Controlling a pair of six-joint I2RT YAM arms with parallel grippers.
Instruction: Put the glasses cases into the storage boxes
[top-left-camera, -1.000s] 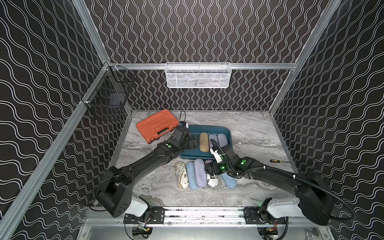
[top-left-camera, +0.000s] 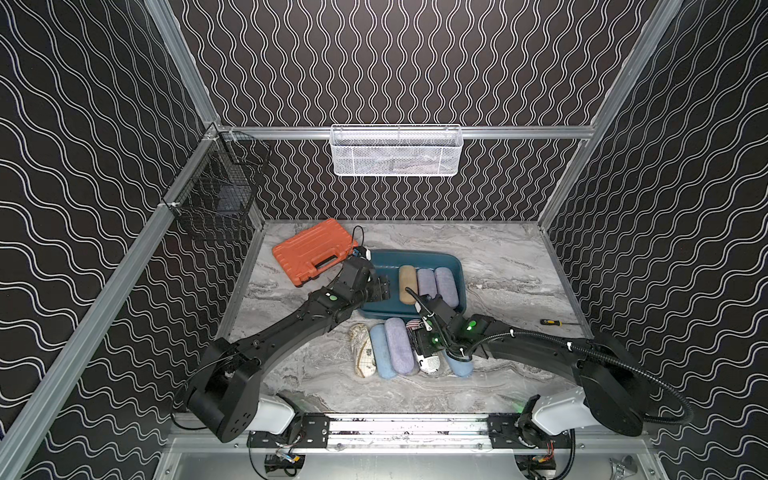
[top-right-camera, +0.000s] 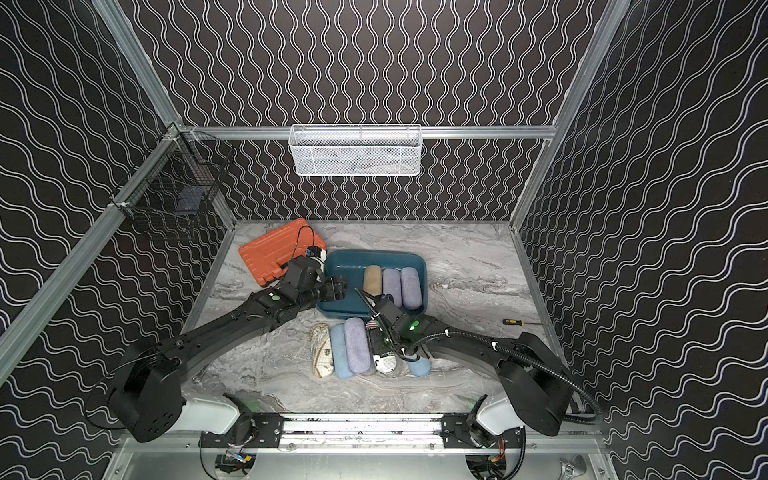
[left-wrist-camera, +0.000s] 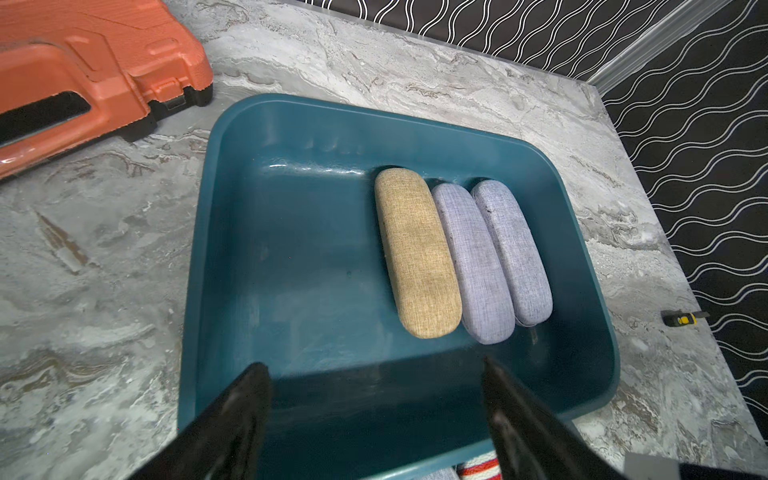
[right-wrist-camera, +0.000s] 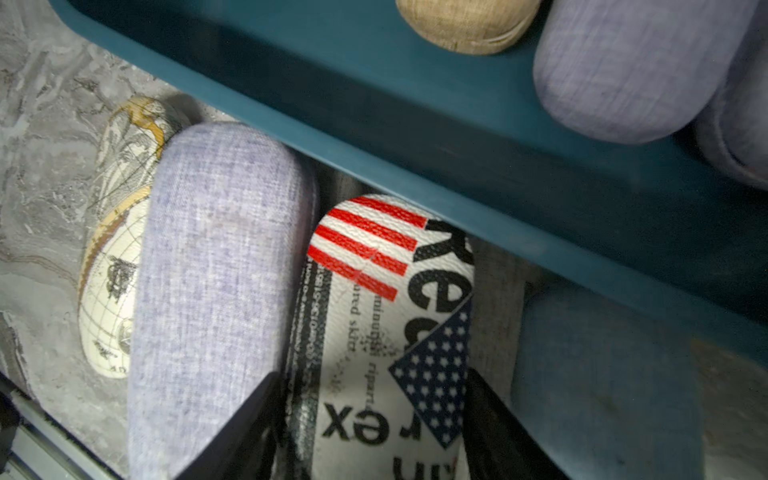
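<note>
In the teal storage box (left-wrist-camera: 196, 264) lie a tan case (left-wrist-camera: 417, 252) and two lavender-grey cases (left-wrist-camera: 476, 268) (left-wrist-camera: 516, 252), side by side toward its right. My left gripper is over the box's left part, open, nothing between its fingers. In front of the box stands a row: a cream map-print case (top-left-camera: 361, 349), a blue case (top-left-camera: 382, 352), a lavender case (right-wrist-camera: 220, 288), a white flag-print case (right-wrist-camera: 376, 320) and another blue case (right-wrist-camera: 608, 376). My right gripper straddles the flag-print case, its fingers apart; whether they touch it is unclear.
An orange tool case (top-left-camera: 314, 250) lies behind the left arm. A small screwdriver (top-left-camera: 552, 322) is at the right. A white wire basket (top-left-camera: 397, 152) hangs on the back wall, a black one (top-left-camera: 220, 188) at the left. The table's right side is mostly clear.
My right gripper has come down over the flag-print case. The lavender case beside it has shifted slightly left and tilted. My left gripper has moved slightly left over the box.
</note>
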